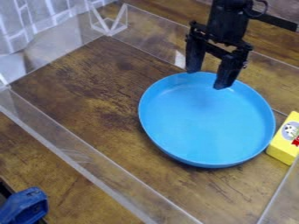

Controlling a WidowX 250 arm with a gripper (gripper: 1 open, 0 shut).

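Observation:
My black gripper point(211, 68) hangs at the top right, over the back rim of a large blue plate point(205, 118) on the wooden surface. Its fingers are open, and I see nothing held between them.
A yellow object point(284, 140) lies at the right edge beside the plate. A blue item point(21, 206) is at the bottom left. Clear plastic walls border the wooden floor point(82, 96), whose left part is bare.

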